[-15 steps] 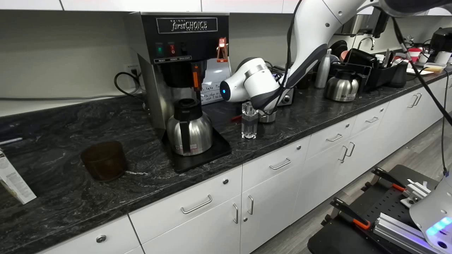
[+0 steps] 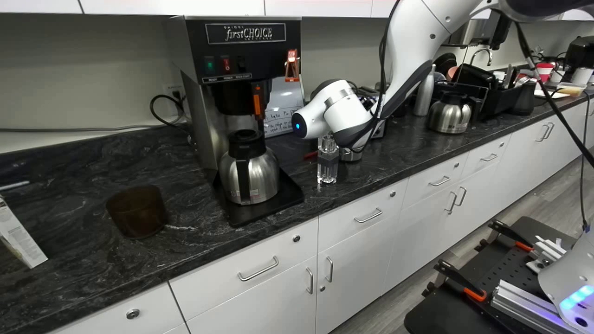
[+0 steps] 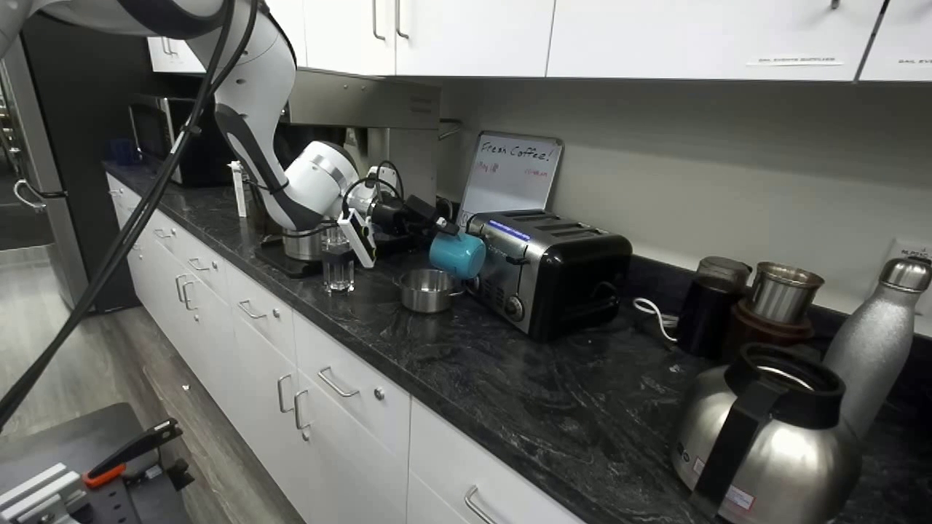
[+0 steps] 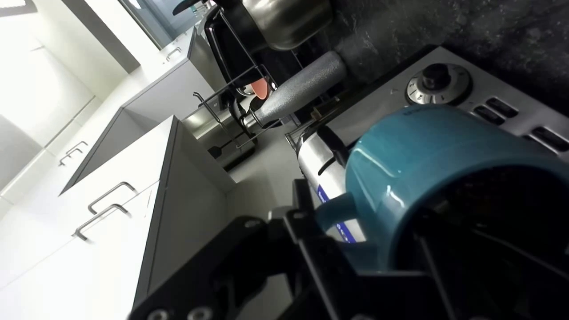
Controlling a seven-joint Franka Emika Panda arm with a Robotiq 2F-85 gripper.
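Note:
A teal mug [image 3: 456, 255] is tipped on its side in the air, in front of the toaster [image 3: 563, 271]. My gripper [image 3: 443, 225] is shut on it. In the wrist view, the teal mug [image 4: 410, 149] has its opening towards the camera and its handle [image 4: 338, 210] beside one dark finger; another dark part reaches into the shadowed opening. The exact contact is hard to see. Below and slightly left of the mug in exterior view 2, a small steel pot [image 3: 426, 291] rests on the counter. Exterior view 1 hides the mug behind the arm.
A clear glass jar [image 2: 328, 159] stands near the counter edge, close to the arm. Left of it is the coffee maker [image 2: 195, 105] with its steel carafe [image 2: 250, 175]. A whiteboard [image 3: 511, 172] leans behind the toaster. Counter [image 3: 533, 402] in front of the toaster is otherwise bare.
In exterior view 1 the arm's wrist has shifted slightly right and down, covering more of the toaster's front. The glass jar and coffee maker stay in place.

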